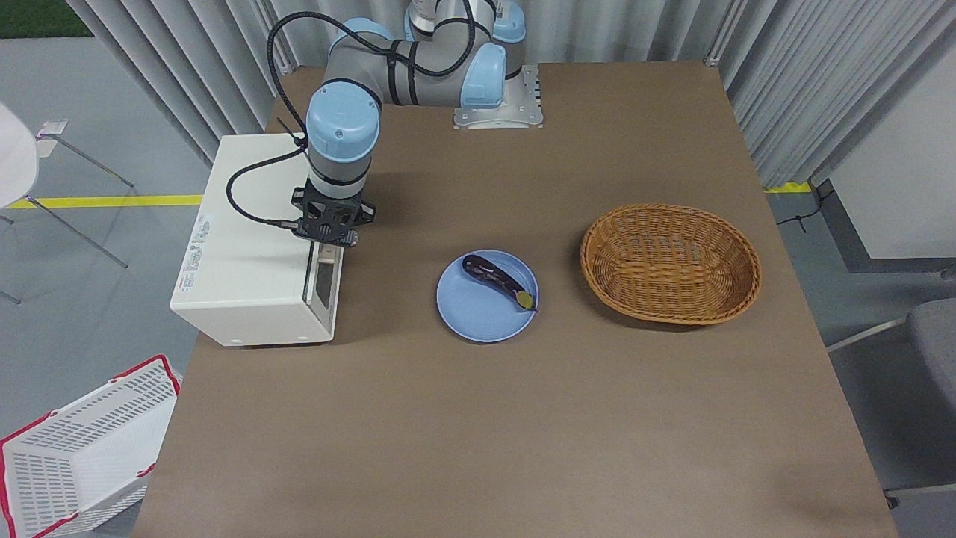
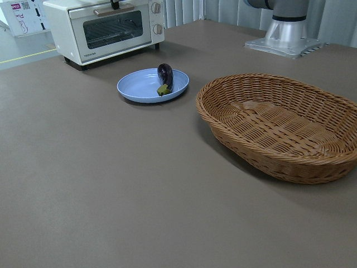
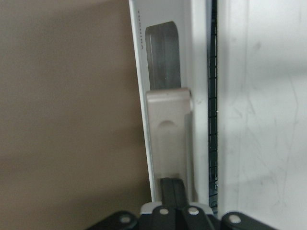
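Observation:
My gripper [image 1: 331,229] is at the front of the white toaster oven [image 1: 242,269]. In the wrist view the gripper is shut at the oven door's handle [image 3: 168,129]; whether it grips the handle is unclear. A narrow dark gap with wire rack shows along the door's top, so the oven door [image 3: 194,62] stands slightly open. A blue plate [image 1: 475,318] holds a dark eggplant [image 1: 493,276], right of the oven in the front view.
A wicker basket [image 1: 670,264] sits on the right of the brown table [image 1: 538,430]. The front of the table is clear. A white crate [image 1: 89,457] lies off the table at the lower left.

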